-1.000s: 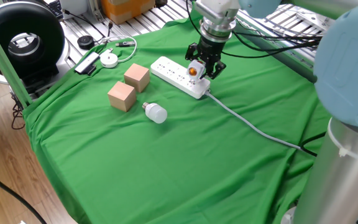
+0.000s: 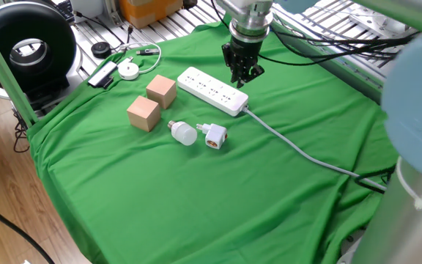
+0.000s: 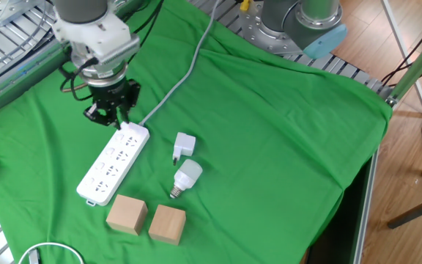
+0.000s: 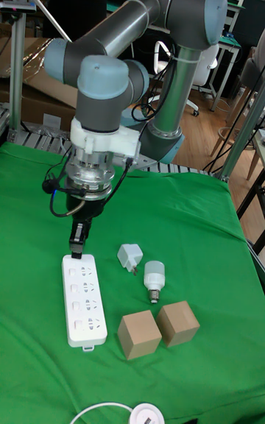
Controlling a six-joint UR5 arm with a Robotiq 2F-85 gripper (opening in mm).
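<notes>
The white plug adapter (image 2: 215, 136) lies on its side on the green cloth, its pins toward the bulb in the top-side view; it also shows as the small white block (image 3: 184, 144) in the second view. My gripper (image 2: 238, 81) is over the cable end of the white power strip (image 2: 212, 91), apart from the adapter. Its fingers look drawn together, with nothing visible between them. In the third view the gripper (image 4: 76, 252) hides a little of the strip's far end. The strip's sockets face up, with no plug in those that show.
A white light bulb (image 2: 183, 133) lies beside the adapter. Two wooden cubes, one nearer (image 2: 144, 114) and one behind (image 2: 161, 92), stand near the strip's other end. A grey cable (image 2: 299, 150) runs from the strip. The front of the cloth is clear.
One second ago the adapter was at the gripper above the strip. It has since moved down onto the cloth beside the bulb. The gripper's fingers have come closer together, remaining over the strip.
</notes>
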